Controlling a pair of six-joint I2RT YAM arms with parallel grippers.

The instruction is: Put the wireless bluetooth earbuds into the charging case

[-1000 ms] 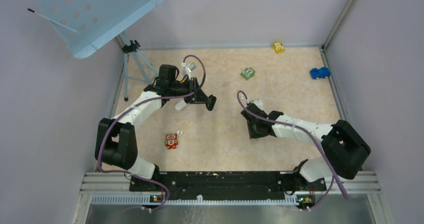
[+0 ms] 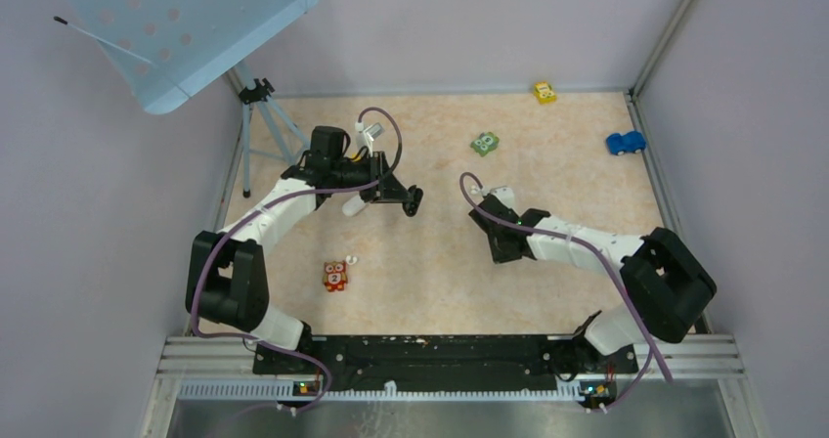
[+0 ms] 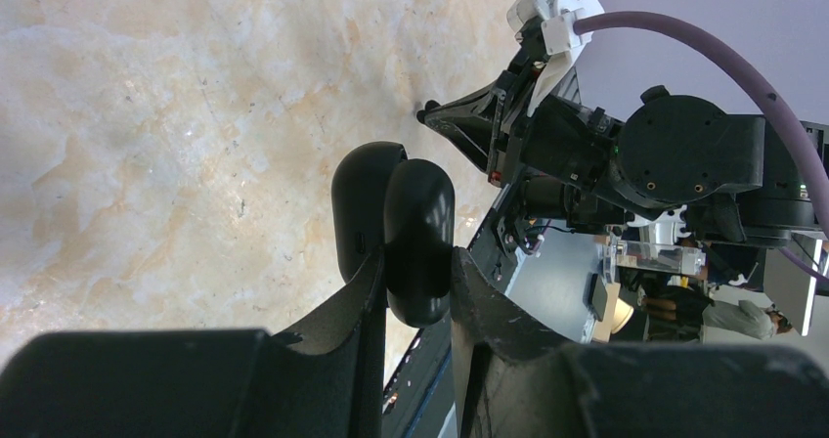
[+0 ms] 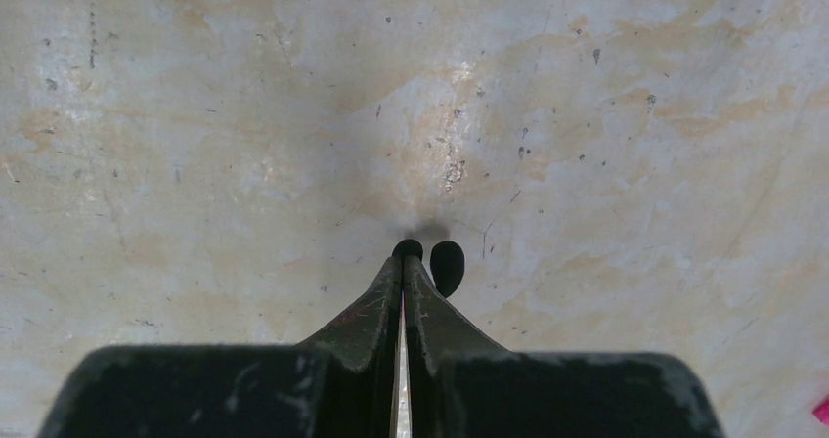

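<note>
The black charging case (image 3: 419,242) stands with its lid part swung open, and my left gripper is shut on it. From above, the case (image 2: 413,201) is raised over the left-centre of the table. My right gripper is shut, pointing down near the tabletop right of centre. One small dark piece, seemingly an earbud, shows at its tips: one end right beyond the fingertips, the other end just to their right. I cannot tell whether either touches the fingers. The left wrist view also catches the right gripper in profile.
A red owl block (image 2: 335,276) and a small white piece (image 2: 352,259) lie front left. Further back are a green block (image 2: 485,144), a yellow toy car (image 2: 545,92) and a blue toy car (image 2: 626,143). The table between the arms is clear.
My right arm has shifted slightly left and its gripper a little toward the back of the table. Its fingers then closed right by the two earbuds and caught neither of them. The left arm and the case have stayed put.
</note>
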